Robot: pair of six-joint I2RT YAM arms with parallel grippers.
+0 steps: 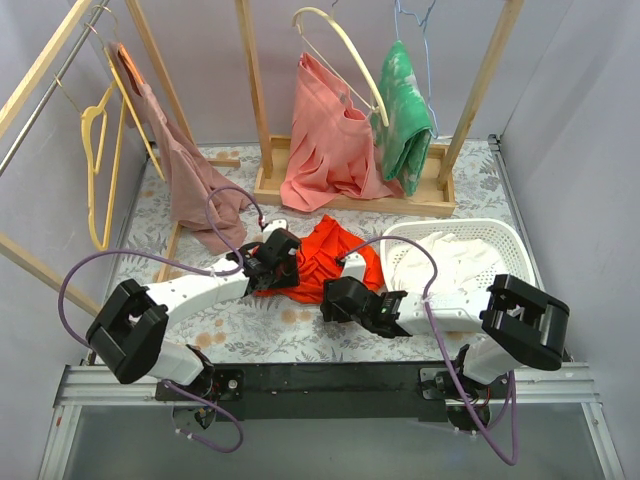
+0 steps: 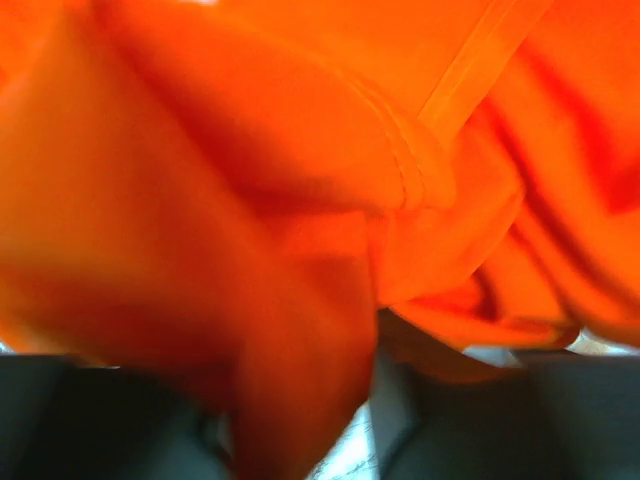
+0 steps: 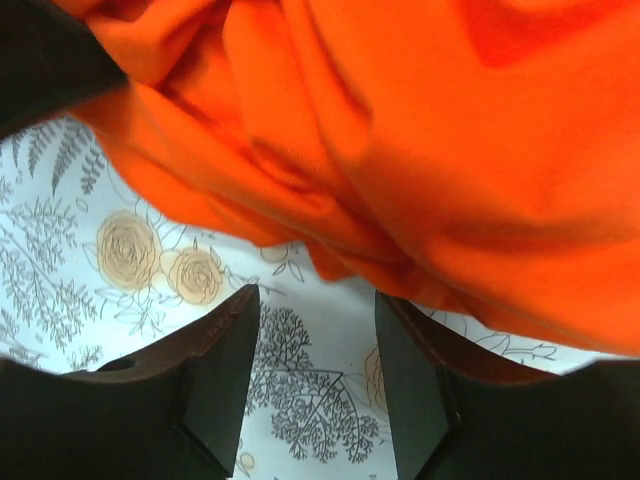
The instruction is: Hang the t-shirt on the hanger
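A bright orange-red t-shirt (image 1: pixel 330 255) lies crumpled on the table between the two arms. My left gripper (image 1: pixel 287 276) is down at its left side; in the left wrist view a fold of the shirt (image 2: pixel 300 300) hangs between the blurred fingers, which stand apart with a strip of table showing. At the shirt's near right edge is my right gripper, open, its fingertips just short of the cloth and only patterned table between them. A yellow hanger (image 1: pixel 91 170) hangs empty from the left rail.
A white basket (image 1: pixel 515 240) with pale cloth stands right of the shirt. Behind, a wooden rack (image 1: pixel 270 190) carries a pink garment (image 1: pixel 325 140), a green one (image 1: pixel 402 120) and a cream hanger (image 1: pixel 355 55). A mauve garment (image 1: pixel 185 150) hangs at left.
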